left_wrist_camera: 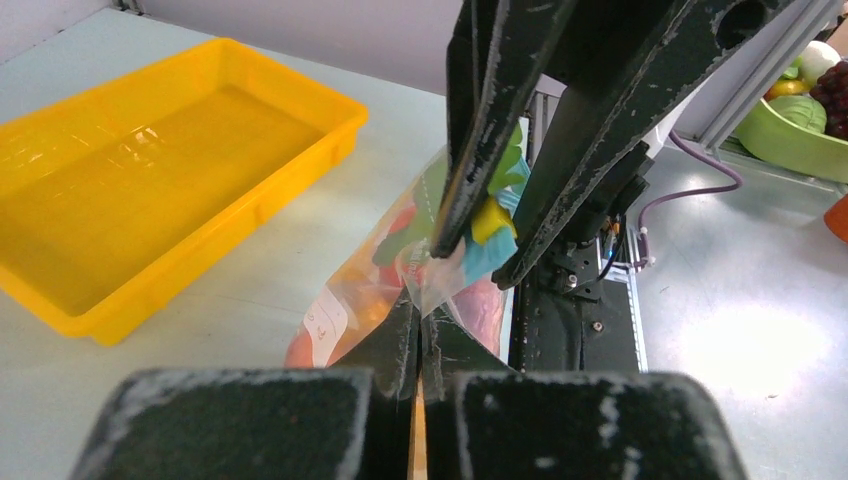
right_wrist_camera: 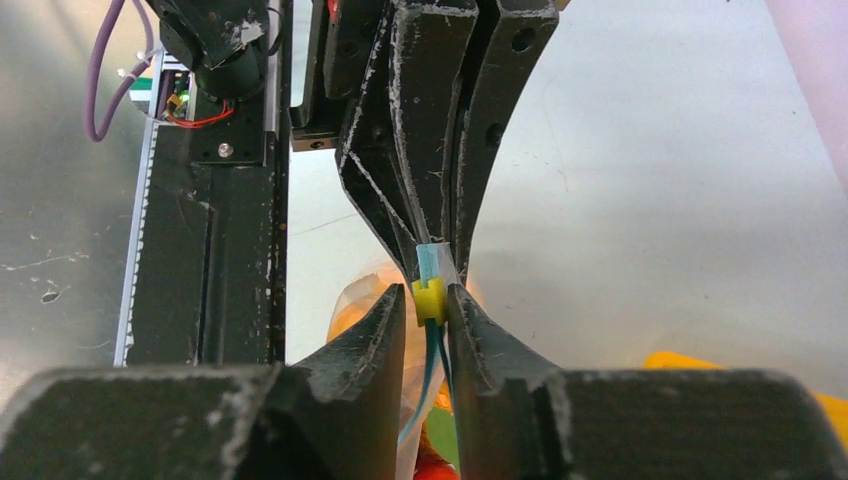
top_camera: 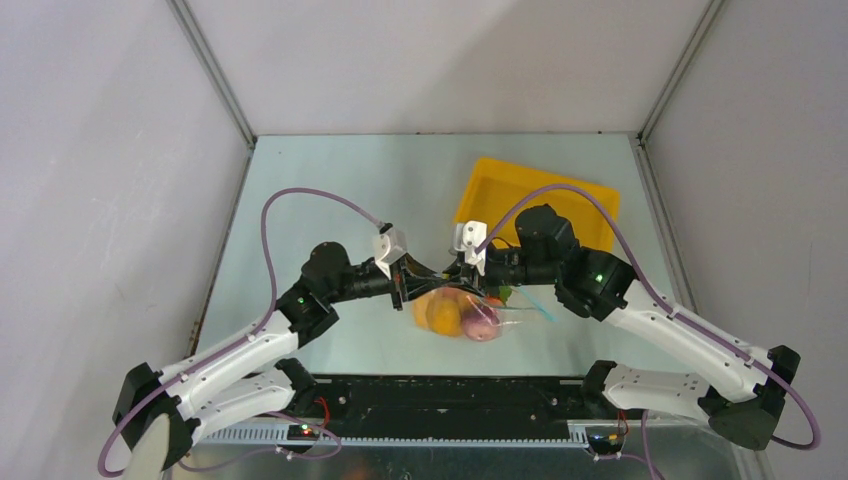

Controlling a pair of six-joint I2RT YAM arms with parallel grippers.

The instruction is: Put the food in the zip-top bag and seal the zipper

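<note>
The clear zip top bag (top_camera: 480, 318) holds food in orange, purple, red and green below both arms. My left gripper is shut on the bag's top corner. My right gripper is closely around the yellow zipper slider (right_wrist_camera: 428, 298) and the blue zipper strip beside it, just beside the left gripper's tips; whether it grips the slider firmly is unclear.
An empty yellow tray (left_wrist_camera: 170, 170) lies behind the bag at the back right of the table. The back left of the table is clear. The black rail runs along the front edge.
</note>
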